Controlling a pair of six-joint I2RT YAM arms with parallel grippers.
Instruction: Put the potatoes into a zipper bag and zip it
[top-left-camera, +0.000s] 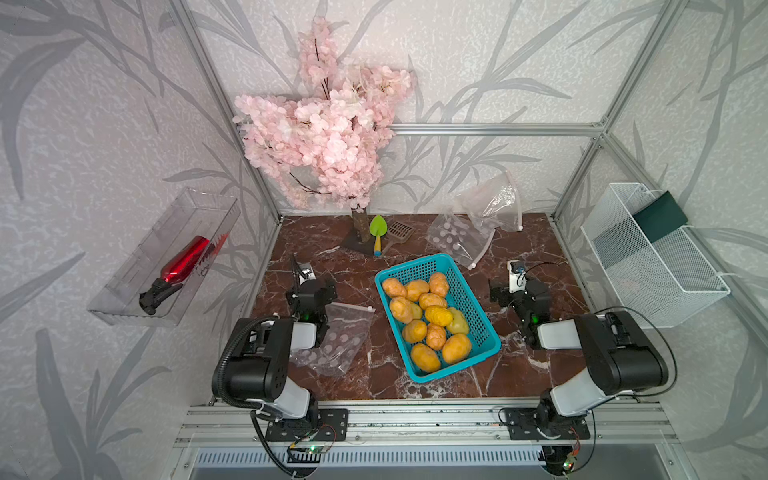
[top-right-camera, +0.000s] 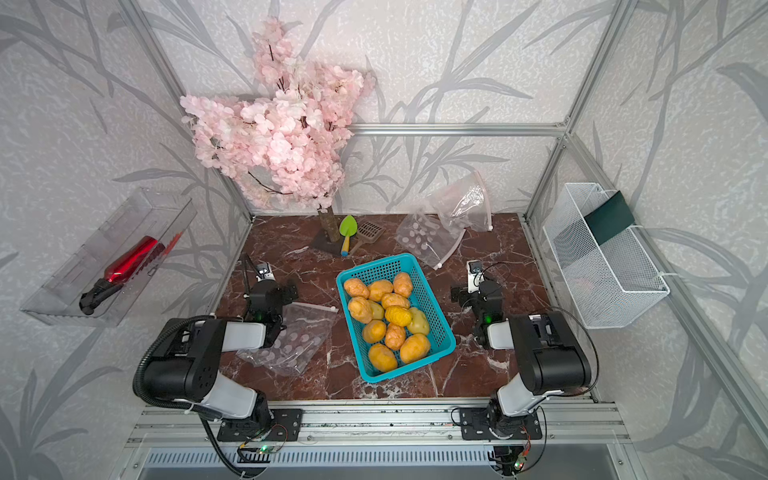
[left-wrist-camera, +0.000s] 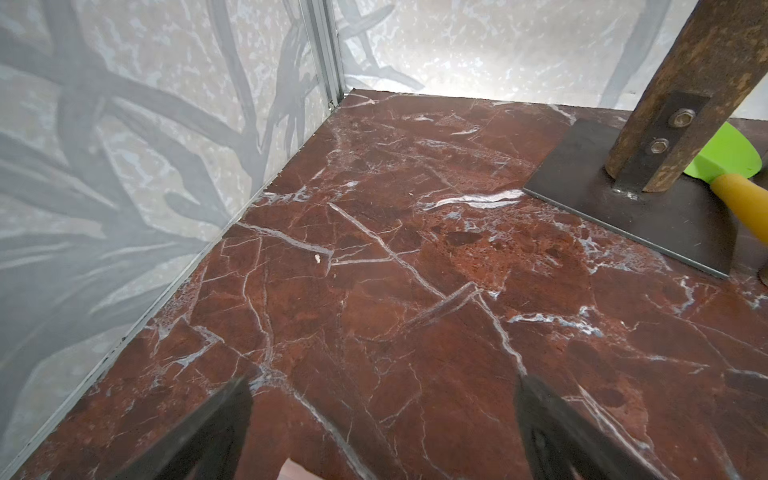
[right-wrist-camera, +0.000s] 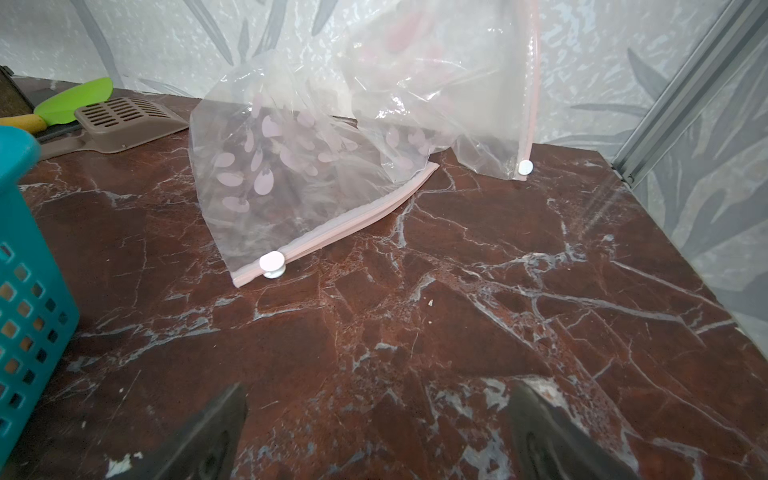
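A teal basket (top-left-camera: 480, 340) full of potatoes (top-left-camera: 436, 314) stands mid-table. A clear zipper bag (top-left-camera: 340, 336) lies beneath the left arm, left of the basket. More zipper bags (right-wrist-camera: 304, 184) with white sliders lie at the back right, one propped against the back wall. My left gripper stands open and empty over the left side of the table. My right gripper is open and empty right of the basket, facing the back bags.
A flower stand with metal base (left-wrist-camera: 576, 176), a green trowel (top-left-camera: 378, 228) and a scoop (right-wrist-camera: 132, 120) sit at the back. A plastic bin (top-left-camera: 152, 304) and a wire rack (top-left-camera: 656, 280) hang on the side walls.
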